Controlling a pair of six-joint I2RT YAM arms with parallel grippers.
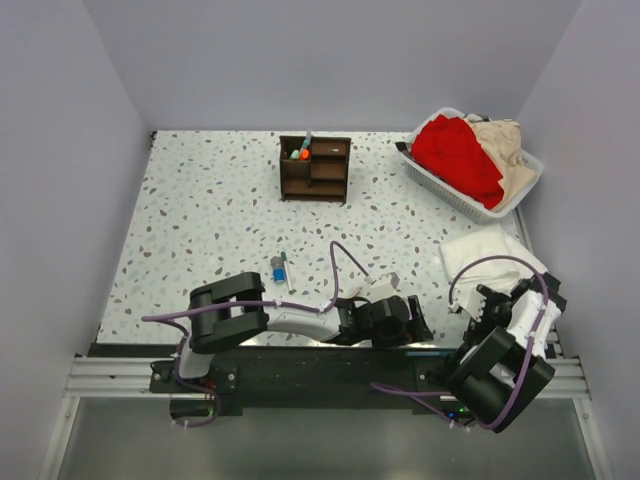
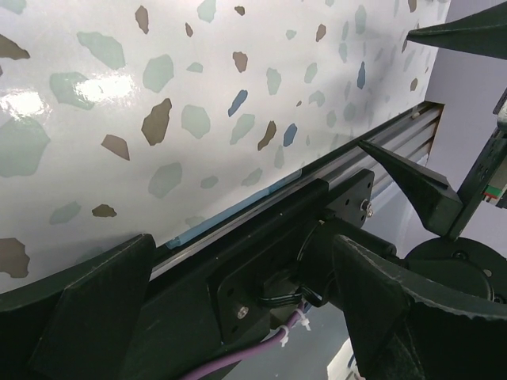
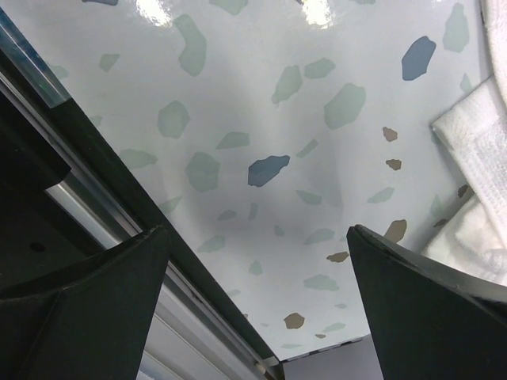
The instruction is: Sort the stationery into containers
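Note:
A blue-capped bottle-like item [image 1: 278, 270] and a slim pen [image 1: 288, 271] lie side by side on the left-centre of the table. At the back, a brown wooden organiser [image 1: 316, 190] holds several small items, one with an orange end [image 1: 304, 155], in its left section. My left gripper is open near the front edge, with only bare table and the edge between its fingers. Right of it, my right gripper stands open over bare tabletop, its fingers empty. The left wrist view also shows the right gripper's parted fingers [image 2: 424, 190].
White folded cloth [image 1: 480, 255] lies beside the right gripper. A white basket [image 1: 447, 193] with red and beige cloth [image 1: 455, 155] stands at the back right. The two grippers are close together at the front edge. The table's left side is otherwise clear.

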